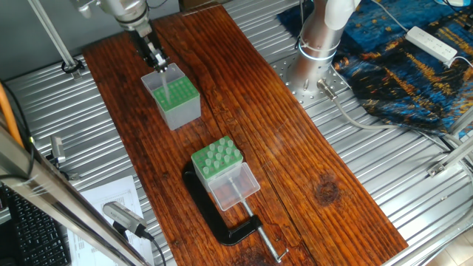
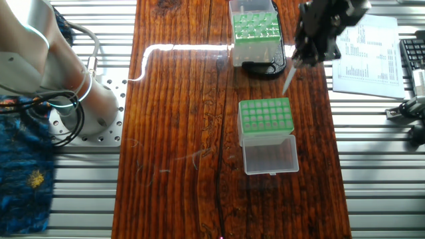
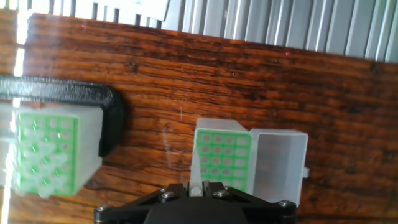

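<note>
My gripper is shut on a slim translucent pipette tip, which hangs point down. In the wrist view the tip overlaps the left edge of the nearer green rack. That green-topped rack box has a grid of holes, with no tips visibly standing in it, and its clear lid is folded open. In exterior view 1, the tip's lower end appears over the green top; exterior view 2 shows it by the rack's corner. Whether it clears the rack fully is hard to tell.
A second green rack holds several tips, its clear lid open. A black C-clamp lies around that box, its screw reaching toward the table's edge. Bare wooden table extends toward the robot base.
</note>
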